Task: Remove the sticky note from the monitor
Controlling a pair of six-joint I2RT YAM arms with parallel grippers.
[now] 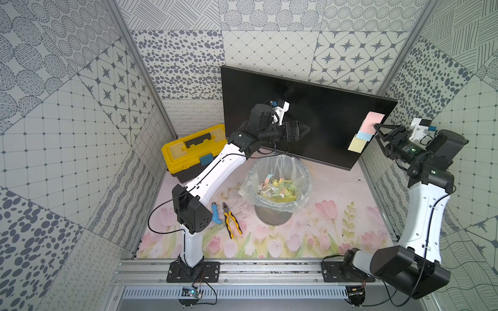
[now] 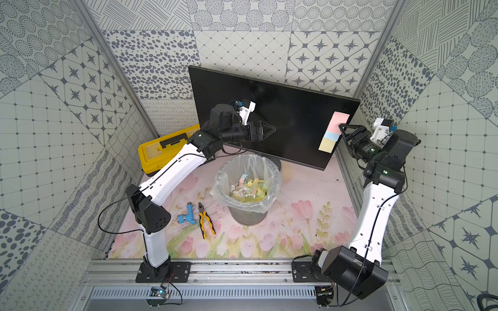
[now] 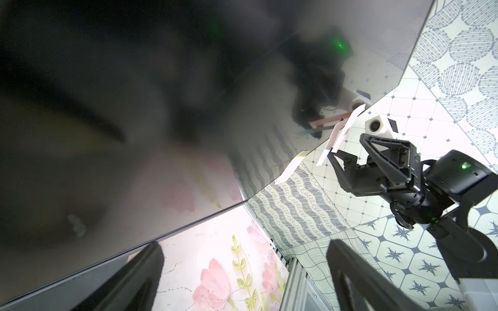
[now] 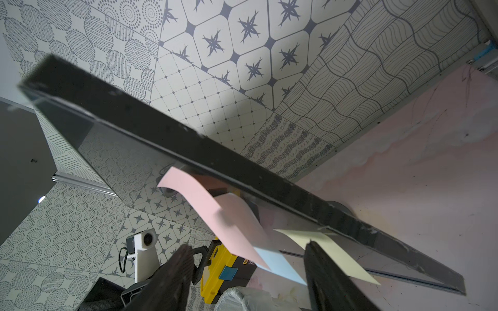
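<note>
Pink, blue and yellow sticky notes overlap near the right edge of the black monitor. Their free ends curl off the screen in both wrist views. My right gripper is at the notes from the right side, fingers apart, the pink and blue notes hanging between and just beyond the fingertips; whether it touches them I cannot tell. My left gripper is open in front of the screen's middle, above the bin, with nothing between its fingers.
A lined bin with paper scraps stands below the left arm. A yellow toolbox is at back left; pliers and a blue tool lie at front left. The table's right side is clear.
</note>
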